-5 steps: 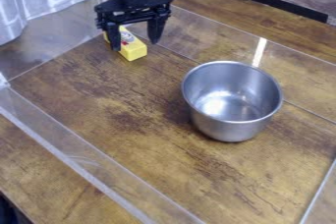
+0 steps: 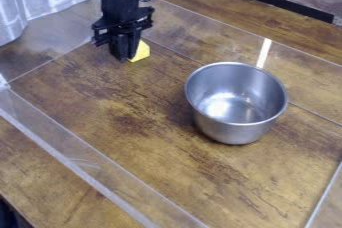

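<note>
My black gripper [image 2: 123, 37] is at the upper left of the view, low over the wooden table, shut on a small yellow block [image 2: 138, 52]. The block shows mostly behind and to the right of the fingers, which partly hide it.
A large steel bowl [image 2: 235, 102] stands right of centre on the wooden table [image 2: 134, 152]. A white cloth or plastic sheet [image 2: 27, 7] lies at the top left. The front and middle left of the table are clear.
The gripper has drawn its fingers in around the yellow block, from spread wide to close together, and the block is now more hidden by it. The bowl has not moved.
</note>
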